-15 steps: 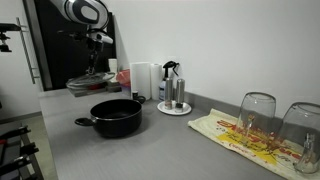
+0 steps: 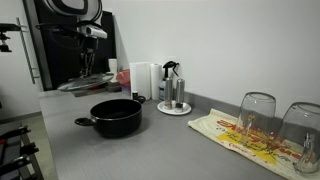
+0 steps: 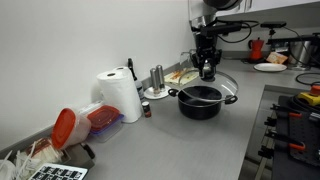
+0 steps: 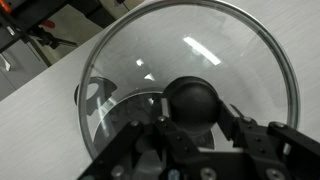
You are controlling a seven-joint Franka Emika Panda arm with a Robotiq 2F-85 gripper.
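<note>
A clear glass lid [image 2: 86,83] with a metal rim and a dark round knob [image 4: 193,104] hangs in the air, tilted somewhat in the first exterior view. My gripper [image 3: 208,74] is shut on that knob from above. In the wrist view the lid fills most of the picture, and a black pot [image 4: 135,112] shows through the glass, off to one side. The open black pot [image 2: 117,117] stands on the grey counter, its handle toward the left. Seen from the first exterior side, the lid is up and left of the pot's mouth, apart from it.
Behind the pot, bottles on a white plate [image 2: 174,108] stand by a paper towel roll [image 3: 119,95]. Two upturned glass jars [image 2: 256,113] rest on a patterned cloth [image 2: 217,125]. Bare counter [image 2: 185,150] lies in front.
The arm and lid have shifted slightly, and the lid's tilt looks a little different. The knob stays in the gripper, and the pot has not moved.
</note>
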